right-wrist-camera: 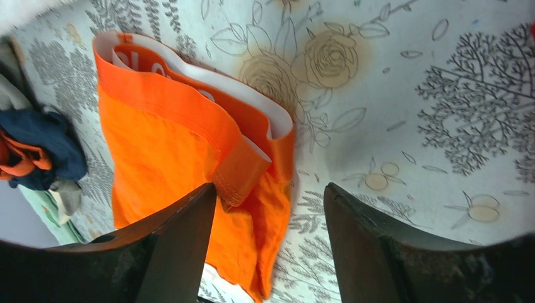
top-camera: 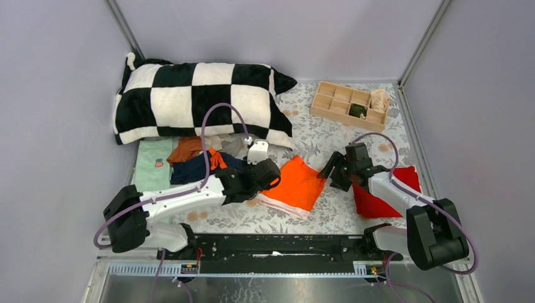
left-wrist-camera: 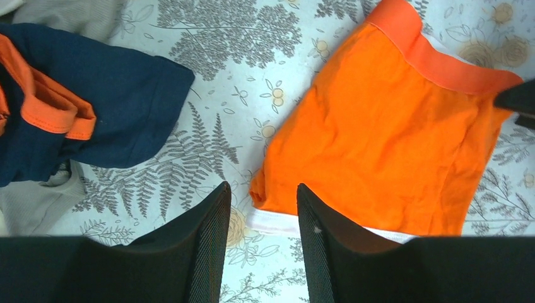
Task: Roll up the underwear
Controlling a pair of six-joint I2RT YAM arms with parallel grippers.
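The orange underwear lies spread on the floral mat, its white edge toward the front and a folded orange band at the back right in the left wrist view. My left gripper is part open above the mat just left of the underwear, with nothing visible between its fingers. My right gripper is open low over the underwear's right edge, beside a folded flap of waistband that lies near its left finger.
A navy garment and other clothes lie at the left under a checkered pillow. A red cloth lies at the right. A wooden divided box stands at the back right.
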